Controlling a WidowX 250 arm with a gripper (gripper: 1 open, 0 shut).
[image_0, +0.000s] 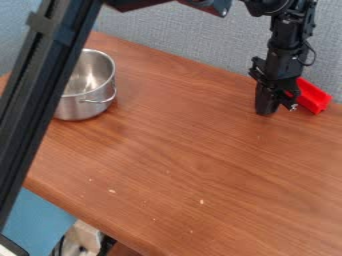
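Note:
My black gripper is down at the back right of the wooden table, near the grey back panel. A red object lies just right of it, partly behind it. The gripper looks shut; whether anything is between its fingers is too small to tell.
A steel pot with handles stands at the left, partly behind a black frame post. The middle and front of the table are clear. The grey panel bounds the back.

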